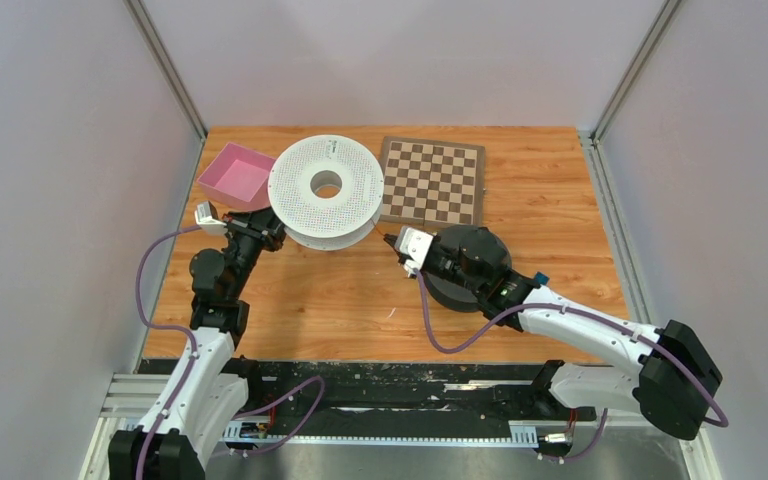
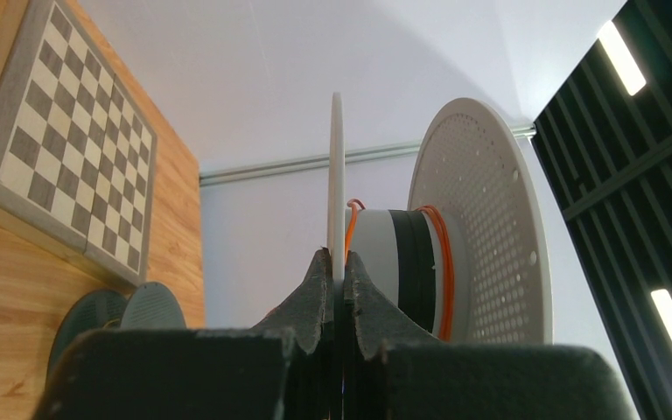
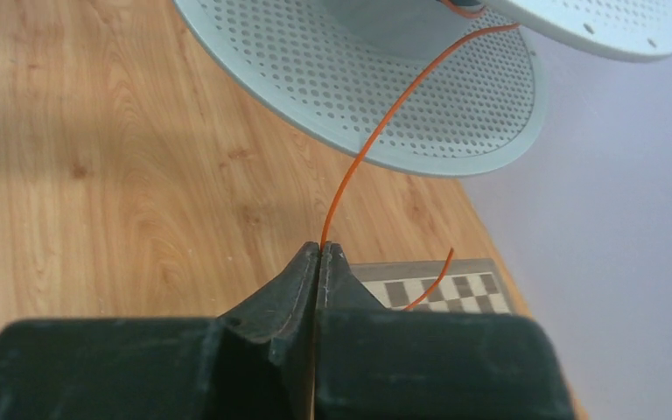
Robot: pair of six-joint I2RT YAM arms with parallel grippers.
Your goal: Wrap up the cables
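Note:
A white perforated spool [image 1: 305,205] hangs above the table, its near flange edge-on between the fingers of my left gripper, which is shut on that rim. In the left wrist view, orange cable [image 2: 442,262] is wound around the spool's core beside a black band. One strand of orange cable [image 3: 359,157] runs down from the spool to the fingertips of my right gripper, shut on it. Past those fingers, a loose cable end [image 3: 442,276] sticks up over the chessboard. From above, the right gripper [image 1: 388,238] sits just right of the spool.
A chessboard [image 1: 432,180] lies at the back of the table, right of the spool. The pink box [image 1: 238,176] stands at the back left. Under the right arm is a dark round object [image 1: 452,292]. Bare wood [image 1: 550,200] shows at the right.

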